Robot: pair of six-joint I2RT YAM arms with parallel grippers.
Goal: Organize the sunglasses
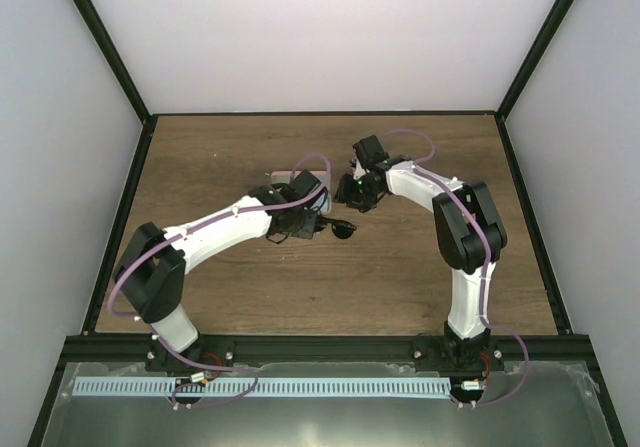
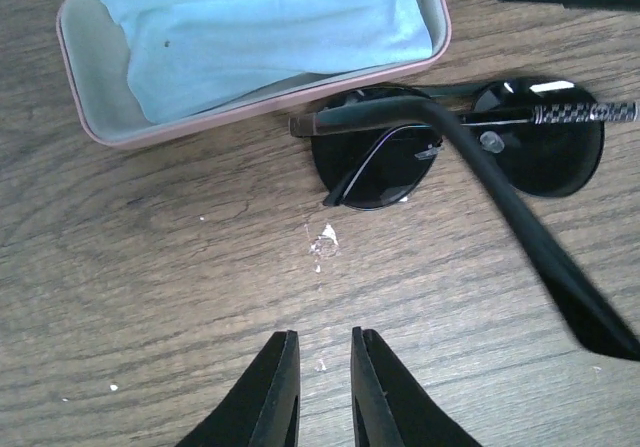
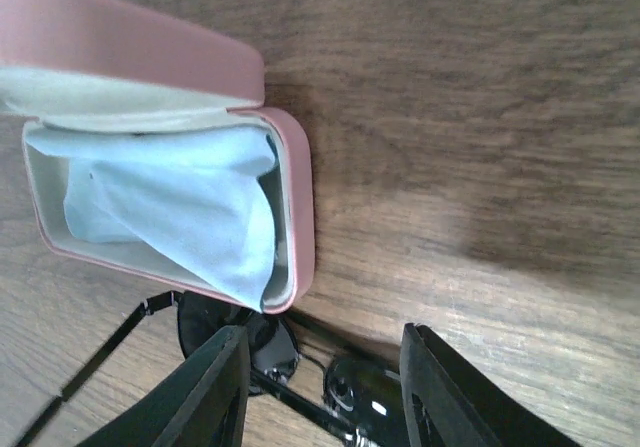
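Observation:
The black sunglasses [image 2: 545, 157] lie on the table against the near side of the open pink case [image 2: 220, 112], which holds a light blue cloth [image 2: 265, 32]. They show also in the top view [image 1: 344, 229] and right wrist view [image 3: 365, 397]. My left gripper is over bare wood just in front of the sunglasses, its fingertips a little apart, nothing seen between them. My right gripper hangs open above the sunglasses and beside the case, the lid [image 3: 130, 62] standing up behind.
The wooden table [image 1: 200, 147] is clear elsewhere, with free room at the back, both sides and the front. The two arms are close together around the case in the middle.

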